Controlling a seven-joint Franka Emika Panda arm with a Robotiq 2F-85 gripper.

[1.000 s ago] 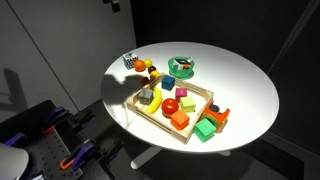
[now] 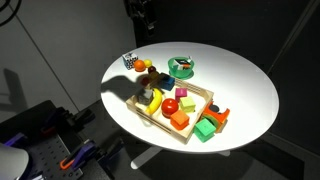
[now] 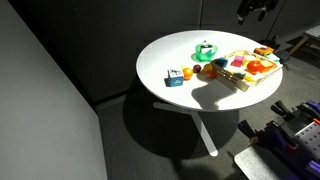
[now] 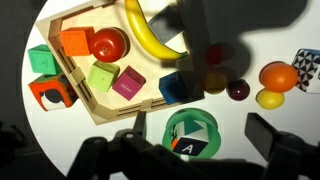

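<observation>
My gripper is open above the table, its two dark fingers wide apart with nothing between them. In the wrist view a green bowl (image 4: 178, 149) lies below the gap, with a lettered cube (image 4: 191, 136) in it. A shallow wooden tray (image 4: 125, 108) is beside the bowl. It bears a banana (image 4: 147, 38), a red tomato (image 4: 108, 45), an orange cube (image 4: 76, 41), a yellow-green cube (image 4: 102, 76), a pink cube (image 4: 129, 82) and a grey block (image 4: 166, 24). A blue cube (image 4: 174, 87) is at the tray's edge. Exterior view 1 has the gripper (image 2: 160, 32) high above the table.
An orange (image 4: 279, 76), a lemon (image 4: 269, 98), a dark plum-like ball (image 4: 238, 89) and a patterned cube (image 4: 307, 64) lie beyond one end of the tray. Past the other end is a green cube (image 4: 43, 60). Much of the white round table (image 2: 240, 70) is bare.
In exterior view 1 the gripper has come rightward and lower, from the upper left to above the table's far side. A shadow now falls near the tray. The objects have stayed put.
</observation>
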